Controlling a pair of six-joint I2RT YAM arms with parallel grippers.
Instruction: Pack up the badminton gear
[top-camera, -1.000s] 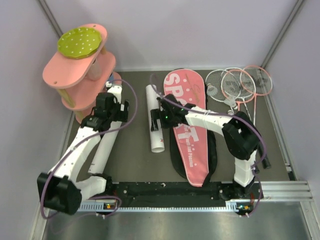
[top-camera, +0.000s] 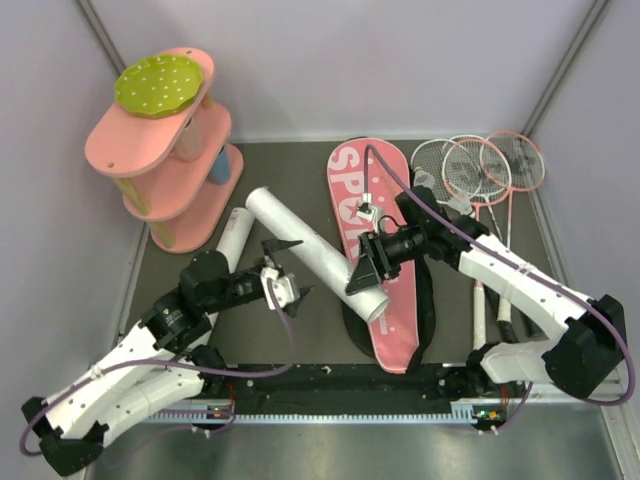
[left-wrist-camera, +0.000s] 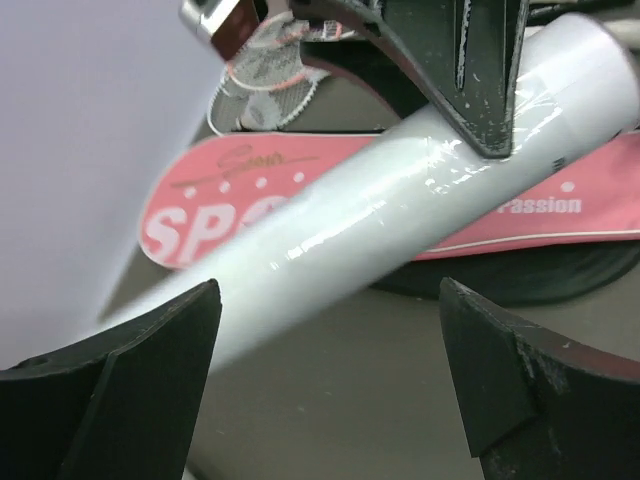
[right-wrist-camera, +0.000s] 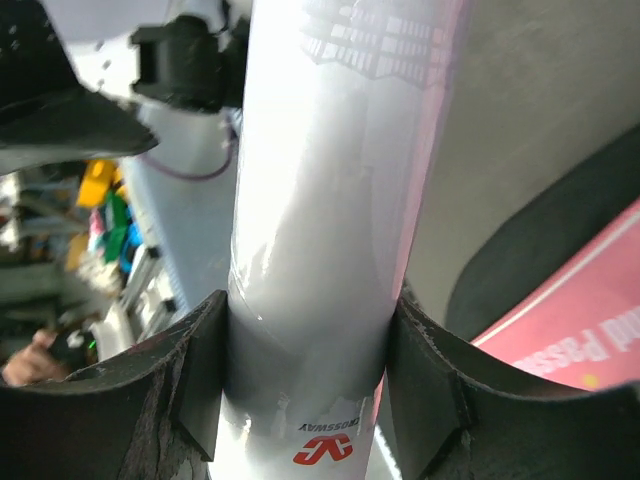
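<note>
A white shuttlecock tube (top-camera: 305, 245) hangs slanted over the mat, my right gripper (top-camera: 365, 270) shut on it near its lower-right end; in the right wrist view it fills the middle (right-wrist-camera: 320, 240). My left gripper (top-camera: 292, 270) is open beside the tube's middle, which shows beyond its fingers in the left wrist view. A second white tube (top-camera: 233, 240) lies at left, partly under the left arm. The pink racket bag (top-camera: 350, 190) lies centre on a black backing. Several rackets (top-camera: 470, 160) with shuttlecocks (top-camera: 424, 178) lie at the back right.
A pink shelf unit (top-camera: 150, 150) with a green dotted plate (top-camera: 157, 85) stands at back left. Walls bound the mat on the back and sides. Some bare mat (top-camera: 280, 170) shows between shelf and bag.
My right gripper has lifted the tube and moved it right and toward the front, tilting it. My left gripper has moved right from the second tube toward the held one.
</note>
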